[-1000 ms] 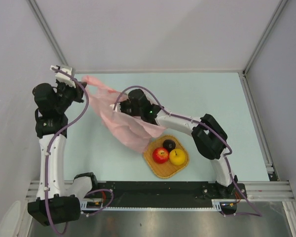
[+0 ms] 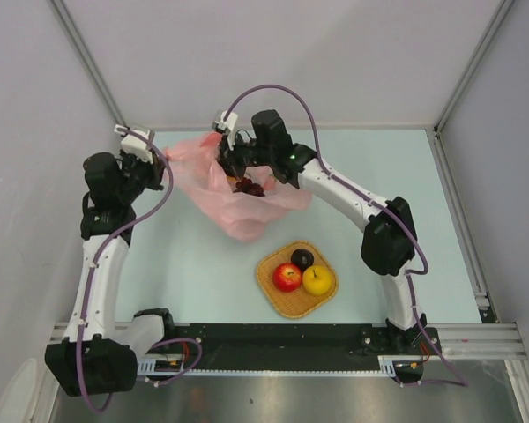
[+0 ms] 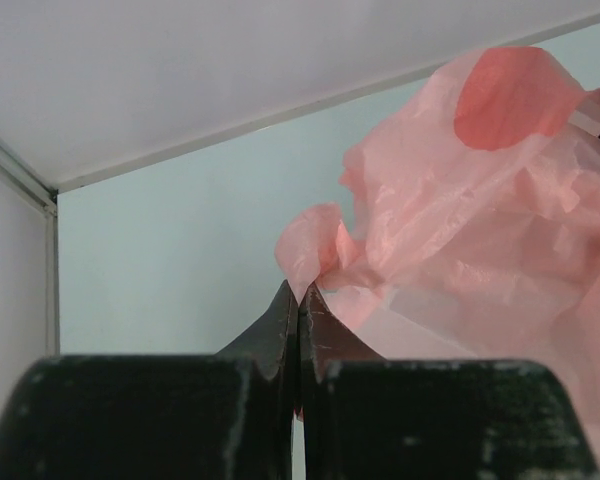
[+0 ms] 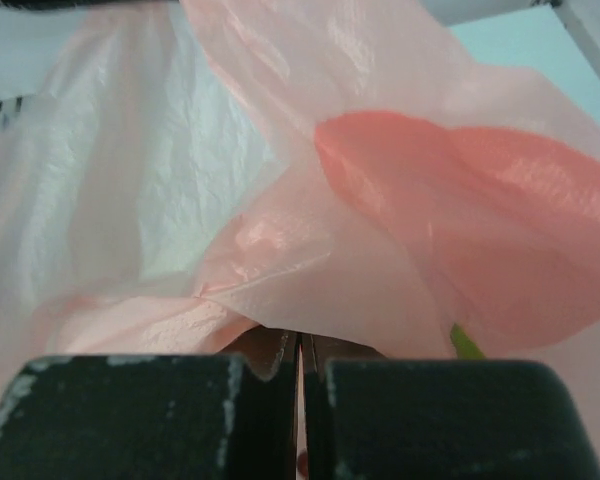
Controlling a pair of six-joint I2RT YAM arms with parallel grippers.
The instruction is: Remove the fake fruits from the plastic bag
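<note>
The pink translucent plastic bag (image 2: 234,211) lies spread over the far middle of the table. My left gripper (image 2: 164,164) is shut on its far left corner; in the left wrist view the gathered film (image 3: 315,250) runs into the closed fingertips. Inside the bag's opening shows a dark red-brown fruit (image 2: 249,187), with a bit of orange beside it. My right gripper (image 2: 233,163) reaches in at the opening, shut, with nothing visible between its fingers. In the right wrist view bag film hides much of what lies ahead, and a green piece (image 4: 466,343) pokes out at the right.
A woven basket (image 2: 291,307) stands in front of the bag, holding a red apple (image 2: 287,278), a yellow fruit (image 2: 317,280) and a dark round fruit (image 2: 301,258). Bare table lies to the right and at the front left.
My right gripper has moved toward the far side, and the bag's near edge has drawn back from the basket. Lately both arms and the bag have shifted a little to the right.
</note>
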